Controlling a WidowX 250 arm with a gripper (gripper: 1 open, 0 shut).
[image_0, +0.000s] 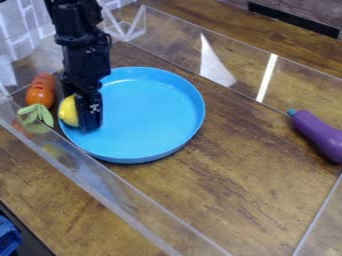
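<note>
My black gripper (83, 100) reaches down at the left rim of a blue plate (147, 120), shut on a round yellow object (68, 110), which its fingers partly hide. An orange carrot-like or tomato-like object (40, 90) lies just left of it, outside the plate, with a pale green leafy item (36, 119) below that.
A purple eggplant (315, 134) lies at the right edge. Clear plastic walls run along the left and front of the work area. The wooden table (234, 190) is otherwise bare right of and in front of the plate.
</note>
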